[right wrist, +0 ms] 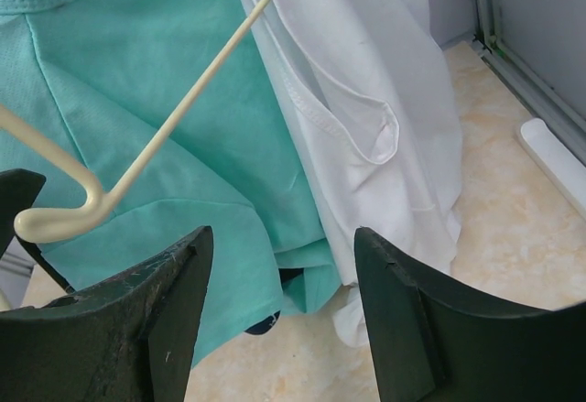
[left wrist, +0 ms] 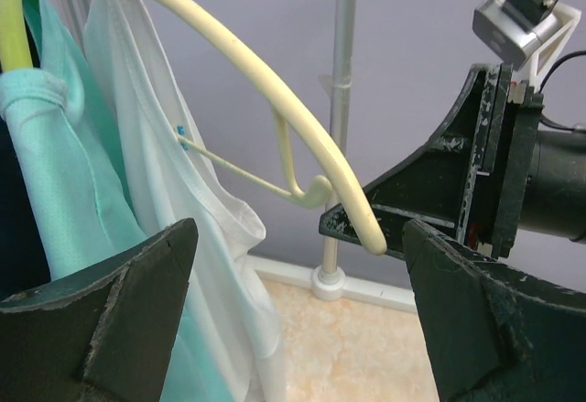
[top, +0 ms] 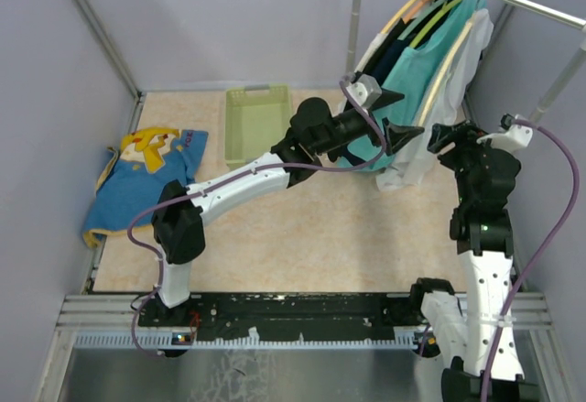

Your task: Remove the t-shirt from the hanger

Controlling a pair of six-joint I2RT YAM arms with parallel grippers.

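Note:
A cream hanger carries the white shirt at the front of the hanging row, beside a teal garment. My left gripper is open around the hanger's near end; in the left wrist view the end sits between its fingers, not visibly clamped. My right gripper stands open just right of the hanger, facing the garments; in the right wrist view the hanger's lower bar runs above and left of its fingers, with white and teal cloth beyond.
A metal rail on upright poles holds several garments. A green basket stands at the back centre, and a blue shirt with a yellow figure lies at the left. The floor's front middle is clear.

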